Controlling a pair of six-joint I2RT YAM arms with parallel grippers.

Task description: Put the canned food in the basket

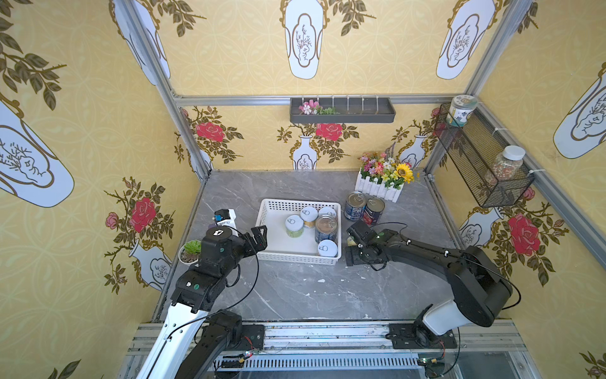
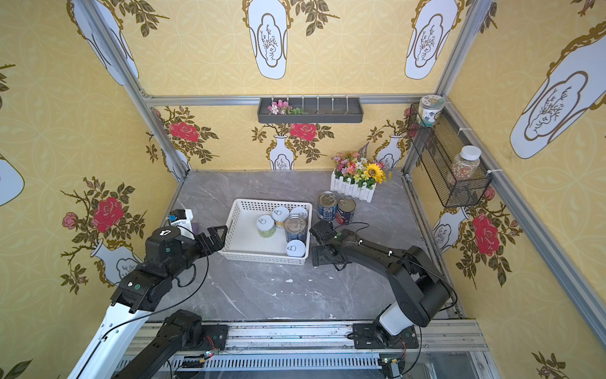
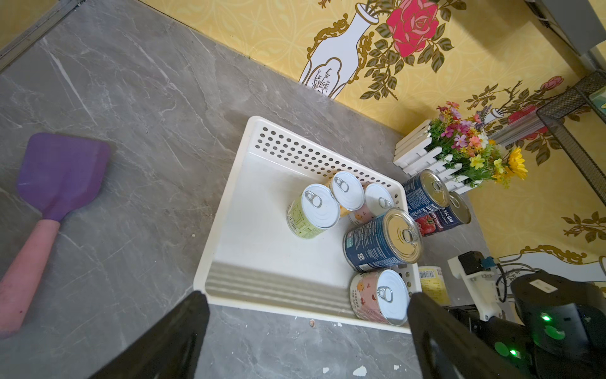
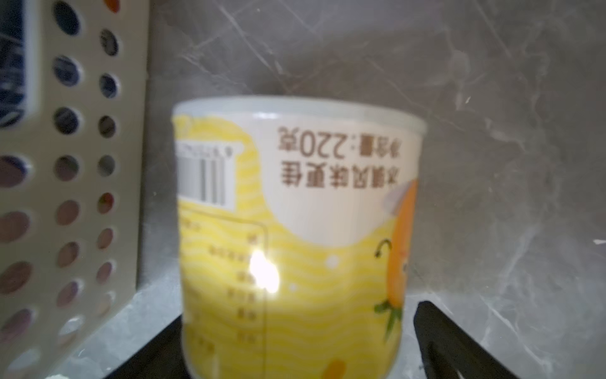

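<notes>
The yellow fruit can [image 4: 303,284] is on the table, outside the basket and close to its right wall. My right gripper is around the can, with a gap between its right finger and the can's side. In the left wrist view a small part of the yellow can [image 3: 433,284] shows past the basket rim. Several cans stand in the white basket [image 3: 246,252], among them a green-labelled can [image 3: 306,221] and a tall blue can [image 3: 369,245]. Left of the basket, my left gripper [image 1: 257,239] stands open and empty.
Behind the right arm stand a blue can [image 1: 354,206] and a dark tomato can [image 1: 373,211], just outside the basket. A flower planter [image 1: 378,188] is behind them. The basket's left half is bare. A purple spatula [image 3: 63,170] lies at left.
</notes>
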